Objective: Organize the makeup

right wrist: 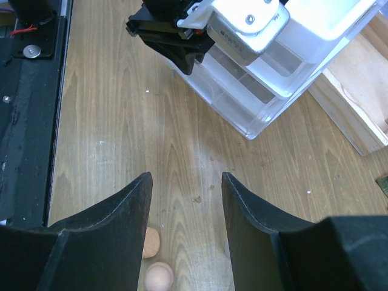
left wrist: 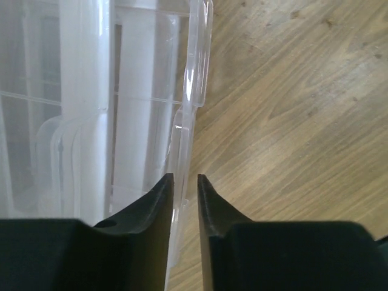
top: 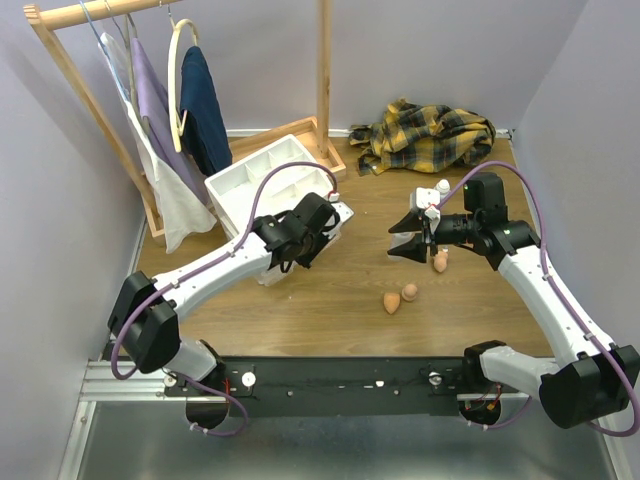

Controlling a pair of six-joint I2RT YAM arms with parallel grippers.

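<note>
The white makeup organizer (top: 216, 188) stands left of the table's middle. Its clear drawer (right wrist: 227, 100) juts out from the lower front. My left gripper is part open at that drawer, and the clear front rim (left wrist: 183, 142) shows in the gap between its fingertips; whether they straddle it, I cannot tell. Over the table my right gripper stands open, nothing held. A tan sponge (top: 391, 302), a round one (top: 409, 292) and a peach piece (top: 440, 262) lie loose. Something pale and clear (right wrist: 228, 248) is partly hidden behind a right finger.
A small white bottle (top: 443, 186) stands beyond the right gripper. The yellow-and-black plaid cloth (top: 425, 138) lies at the back. Clothes hang from a wooden rack (top: 90, 105) at the left. Bare wood (top: 345, 325) lies free in front of the grippers.
</note>
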